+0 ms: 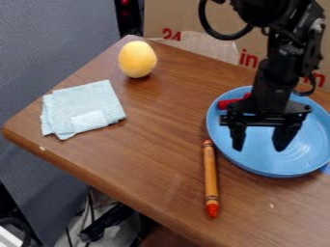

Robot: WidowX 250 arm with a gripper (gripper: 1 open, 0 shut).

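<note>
My black gripper [260, 133] is over the blue plate [271, 159] on the right of the table, its two fingers apart and pointing down, with nothing visible between them. A red object [233, 99] lies on the plate, partly hidden behind the gripper. An orange crayon [210, 178] lies on the table just left of the plate. A pale blue folded cloth [81, 108] lies at the left, and a yellow egg-shaped object [138, 59] stands at the back.
The wooden table's middle [149, 140] is clear. A cardboard box [180, 21] is behind the table, and its left edge drops to the floor.
</note>
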